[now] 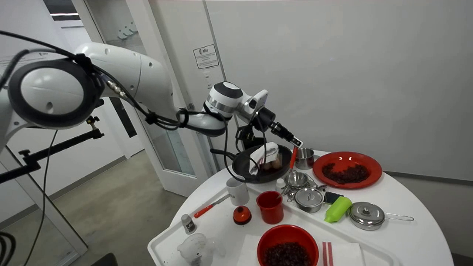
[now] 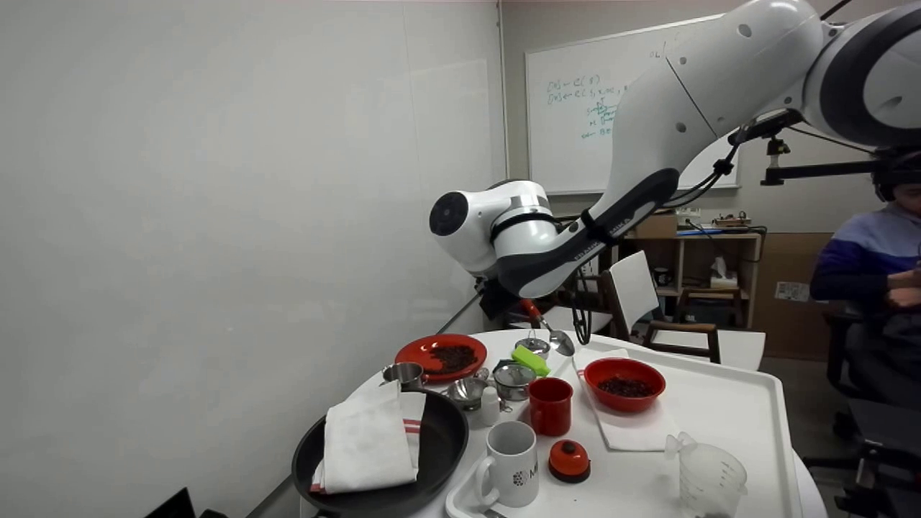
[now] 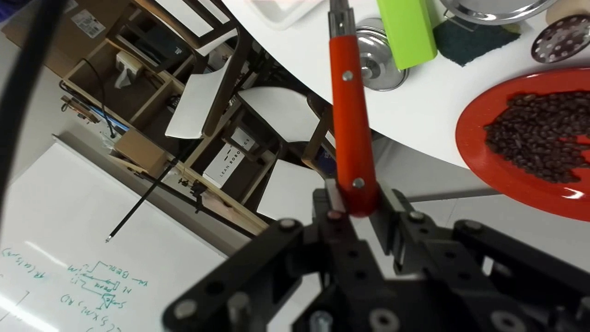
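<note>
My gripper is shut on the end of a red-handled metal spoon (image 3: 349, 110), gripping it by the handle. In exterior view 1 the spoon (image 1: 293, 157) hangs steeply downward above the steel pots, and its lower end is hard to make out. Exterior view 2 shows the spoon's metal bowl (image 2: 562, 342) in the air over the table; the arm hides most of the gripper there. A red plate (image 1: 377, 170) with dark beans (image 1: 344, 173) lies to the right of the gripper. The red bowl (image 1: 283, 230) nearer the front also holds dark beans (image 1: 288, 255).
Below the spoon are crowded a red mug (image 1: 270, 212), a lidded steel pot (image 1: 309, 199) and a steel cup (image 1: 304, 159). A black pan (image 1: 248, 166) holding a white cloth (image 1: 264, 154) stands at the left. A green item (image 1: 338, 209) lies beside a lidded pan (image 1: 366, 215).
</note>
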